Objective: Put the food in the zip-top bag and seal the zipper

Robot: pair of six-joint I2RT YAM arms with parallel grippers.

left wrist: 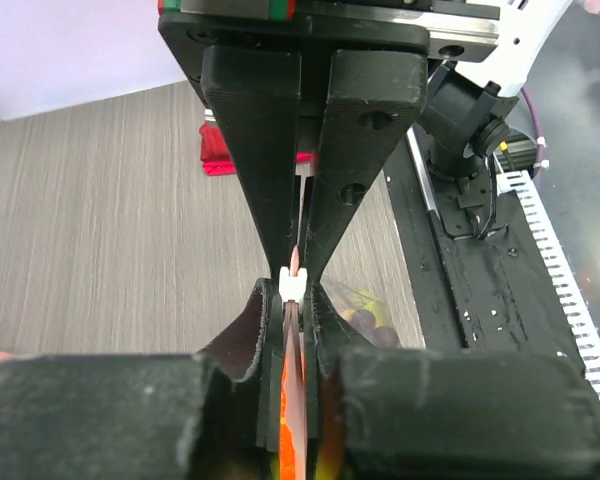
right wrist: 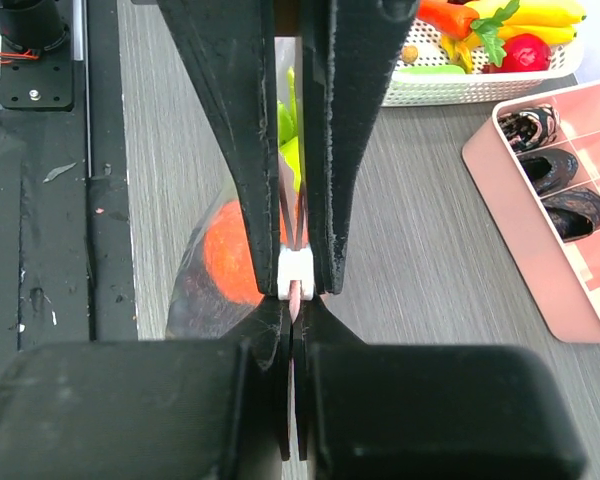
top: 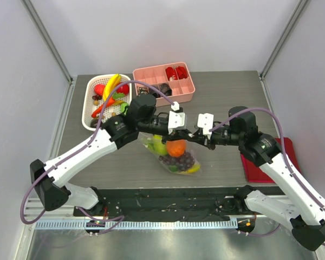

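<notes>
The clear zip top bag (top: 176,160) holds an orange item, grapes and green and yellow food, below both grippers. My left gripper (top: 179,133) is shut on the bag's top, by the white zipper slider (left wrist: 292,283) (right wrist: 295,270) and pink zipper strip. My right gripper (top: 197,135) faces it from the right, tips almost meeting the left's, shut with the thin pink strip at its fingertips. The bag's top is largely hidden by the grippers.
A white basket of food (top: 86,108) stands back left, a pink divided box (top: 181,95) (right wrist: 520,270) behind the grippers. A red folded item (top: 260,173) lies at the right. The table's front edge is just below the bag.
</notes>
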